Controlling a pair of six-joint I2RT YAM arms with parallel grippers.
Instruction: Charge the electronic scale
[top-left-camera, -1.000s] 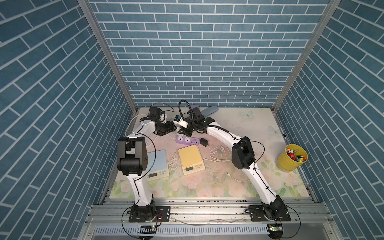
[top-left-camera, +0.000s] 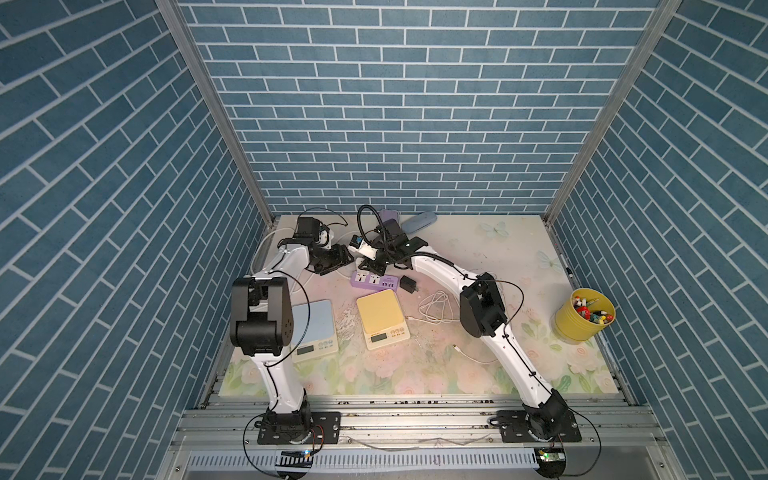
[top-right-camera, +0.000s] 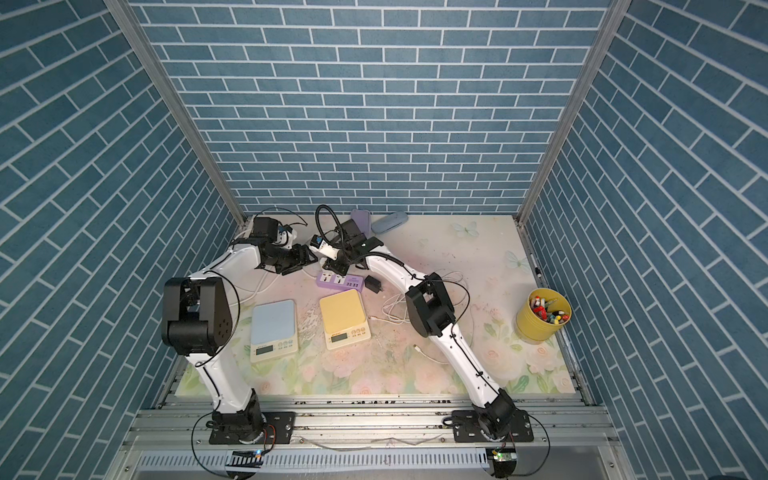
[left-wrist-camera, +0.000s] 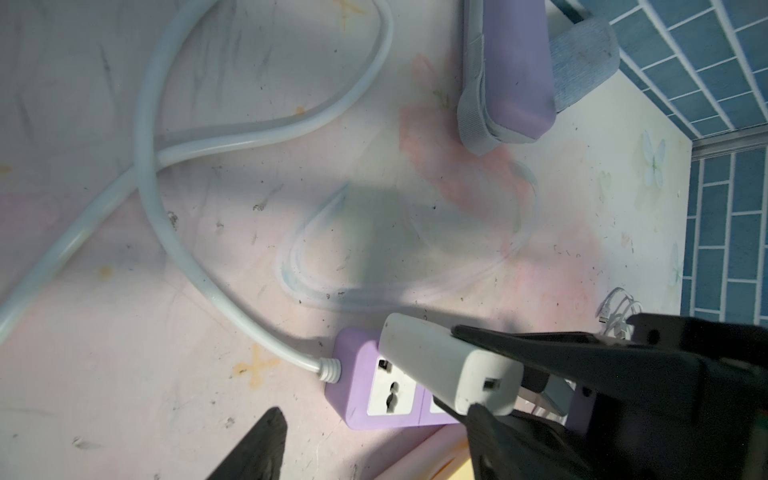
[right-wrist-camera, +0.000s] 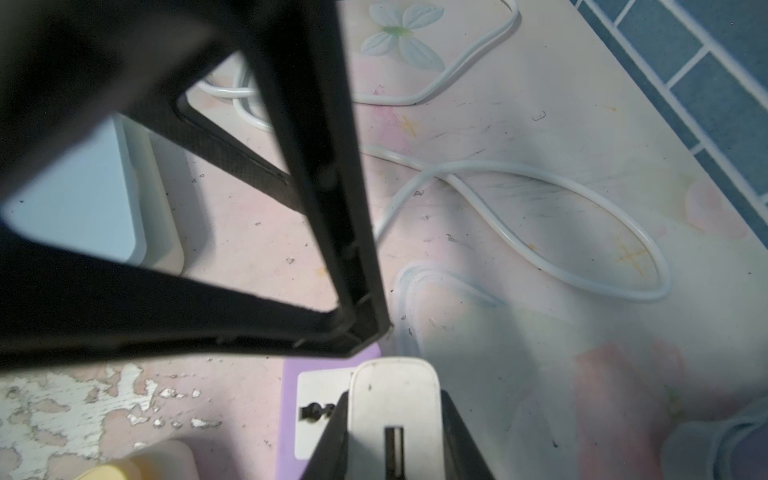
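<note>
A white plug adapter (right-wrist-camera: 395, 412) is pinched between the fingers of my right gripper (top-left-camera: 365, 264). In the left wrist view the adapter (left-wrist-camera: 448, 364) is tilted over the left end of the purple power strip (left-wrist-camera: 352, 376); whether its prongs sit in a socket is hidden. My left gripper is open, with nothing between its fingers, left of the strip. The yellow electronic scale (top-left-camera: 381, 312) lies in front of the strip, a white cable running from its right side. A blue scale (top-left-camera: 316, 320) lies left of it, partly covered by my left arm.
A black adapter (top-left-camera: 408, 284) is at the strip's right end. Behind my right gripper lie a purple case (top-left-camera: 389, 215) and a blue-grey case (top-left-camera: 419, 222). The strip's white cord (left-wrist-camera: 240, 320) loops at the left. A yellow bucket (top-left-camera: 577, 324) stands far right.
Over the last second my right gripper has come down closer to the power strip with the adapter. My left gripper has shifted slightly toward the strip.
</note>
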